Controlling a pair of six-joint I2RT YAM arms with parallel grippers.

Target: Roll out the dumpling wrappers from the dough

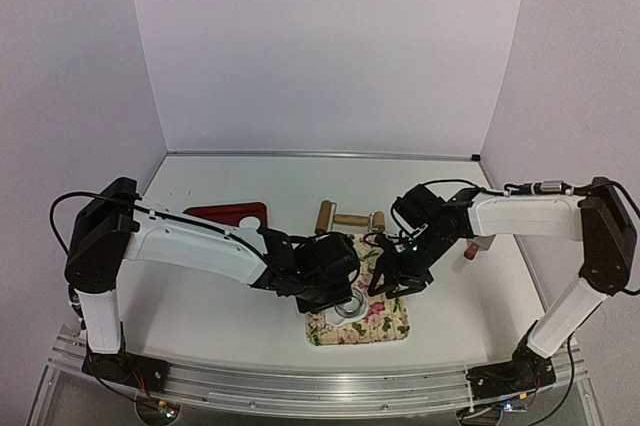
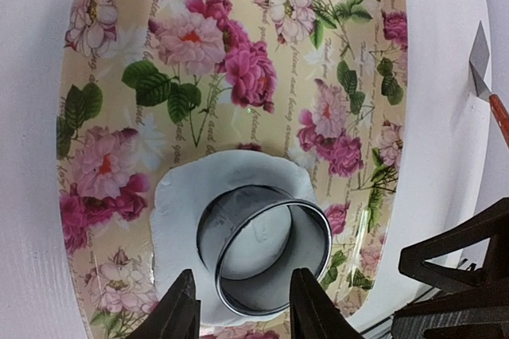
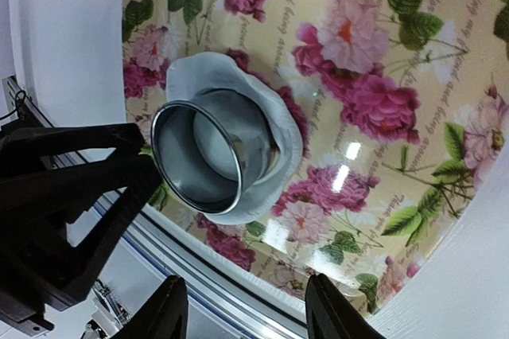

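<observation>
A steel ring cutter (image 2: pixel 231 235) rests tilted-looking on a flattened white dough sheet (image 2: pixel 179 196), which lies on the floral mat (image 2: pixel 119 164). My left gripper hangs over the cutter with its fingers apart and nothing visible held. My right gripper is to the right of the cutter over the mat, fingers apart and empty. A wooden rolling pin (image 1: pixel 352 219) lies at the back of the mat.
A red tray (image 1: pixel 225 213) with a white round piece sits at the back left, partly behind my left arm. A scraper (image 2: pixel 497 112) lies right of the mat. The front table is clear on either side of the mat.
</observation>
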